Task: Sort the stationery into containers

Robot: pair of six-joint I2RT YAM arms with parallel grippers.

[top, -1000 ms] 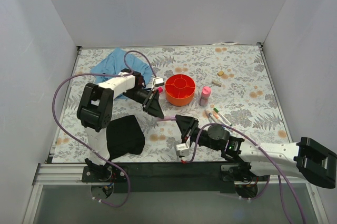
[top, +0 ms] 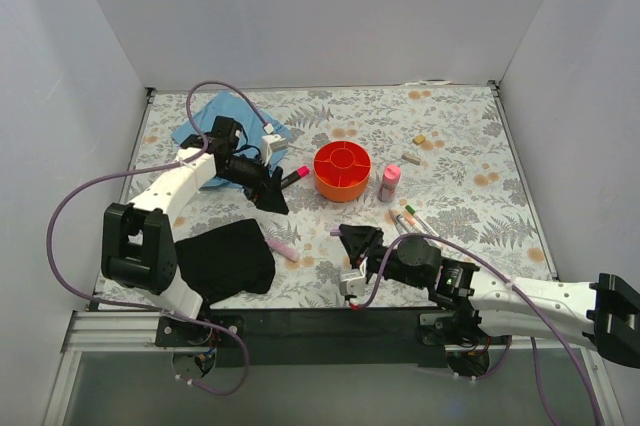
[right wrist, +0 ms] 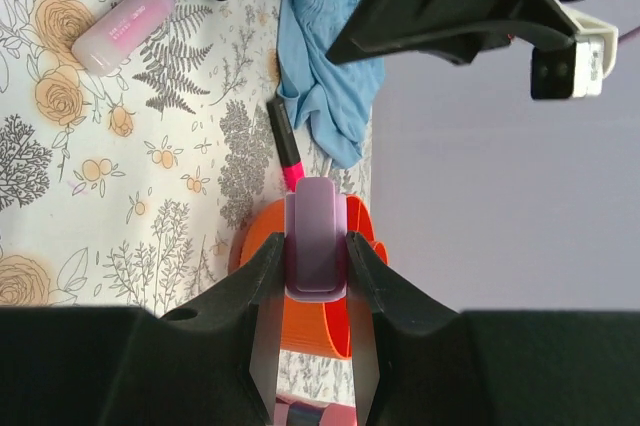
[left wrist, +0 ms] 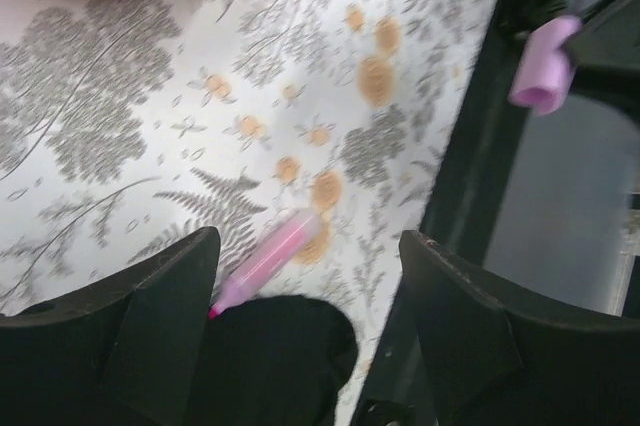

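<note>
My right gripper is shut on the pale pink-purple cap of a bottle, seen end-on in the right wrist view and beside the orange divided container point(top: 341, 179). My left gripper is open above the white cloth, empty, left of that container in the top view. A pink bottle point(left wrist: 268, 260) lies by the black cloth point(top: 225, 256). A dark marker with a pink cap point(top: 297, 175) lies left of the container. A pink cylinder point(top: 390, 182) stands to its right.
A blue cloth point(right wrist: 327, 101) lies at the back left. Small blocks point(top: 419, 140) and several pens point(top: 408, 219) lie on the right of the table. The back right is largely clear.
My left gripper has moved back and leftward, away from the right gripper and the cap, having let go of the bottle. The right gripper, still holding the cap, has shifted slightly.
</note>
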